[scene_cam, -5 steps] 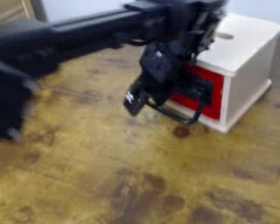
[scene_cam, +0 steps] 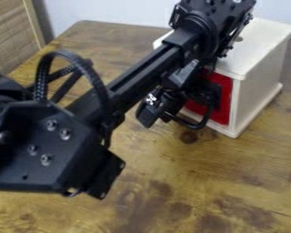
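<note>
A white box (scene_cam: 257, 64) with a red front panel (scene_cam: 220, 111) stands on the wooden table at the upper right. My gripper (scene_cam: 185, 105) is low at the red front, largely hidden behind my black arm and wrist, which cross the view diagonally. Whether it is open or shut, or holds anything, is hard to see.
The wooden table (scene_cam: 196, 191) is clear in the lower right and around the box. A woven panel (scene_cam: 12, 36) stands at the far left, and a pale wall is behind the table.
The near arm joint has swung down and right, and the upper wrist has shifted slightly up and right. The box looks unmoved.
</note>
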